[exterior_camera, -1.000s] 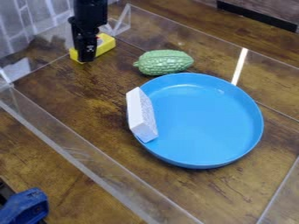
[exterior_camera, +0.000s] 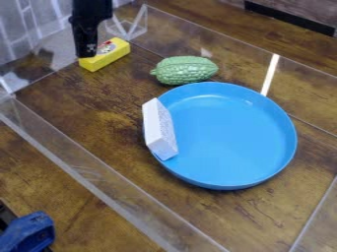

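Observation:
My dark gripper is at the upper left, just left of and above a yellow block that lies on the wooden table; its fingers are too dark and small to tell how far apart they stand. A green bitter-melon-like vegetable lies to the right. A blue plate fills the right-middle, with a white block tilted on its left rim.
A blue object lies at the lower left. Clear plastic walls and edges bound the left side. The table between the yellow block and plate is clear.
The gripper has moved left, off the yellow block, which is now more exposed and appears to sit slightly lower. The plate, white block and vegetable stay put.

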